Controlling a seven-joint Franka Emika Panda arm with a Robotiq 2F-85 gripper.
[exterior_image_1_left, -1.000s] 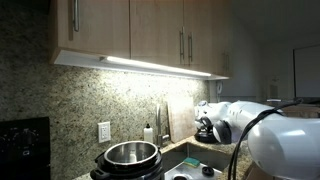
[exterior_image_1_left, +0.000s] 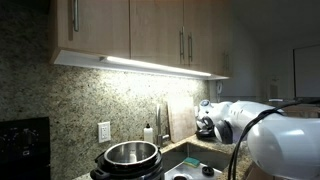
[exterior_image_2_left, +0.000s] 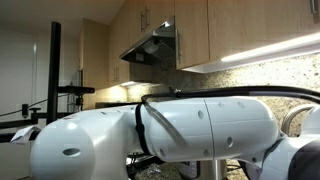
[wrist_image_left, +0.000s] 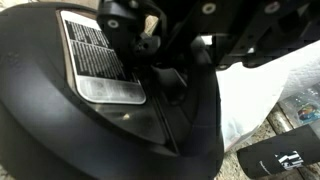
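In the wrist view my gripper is shut, low over a rounded black appliance (wrist_image_left: 70, 135). On the appliance's top is a grey-and-white printed label (wrist_image_left: 104, 75). Dark gripper parts and shadow hide where the fingertips meet the appliance, so contact cannot be told. In exterior view 1 the gripper (exterior_image_1_left: 206, 128) is at the far right end of the counter, past the sink, small and dark against dark items. The arm covers much of exterior view 2, where the gripper is not visible.
A metal pot (exterior_image_1_left: 132, 153) stands left of the sink (exterior_image_1_left: 190, 152), which holds a green sponge (exterior_image_1_left: 191, 162). A cutting board (exterior_image_1_left: 182, 118) leans on the wall near the faucet (exterior_image_1_left: 158, 122). Beside the appliance are a white bag (wrist_image_left: 240, 100) and a black canister (wrist_image_left: 280, 153).
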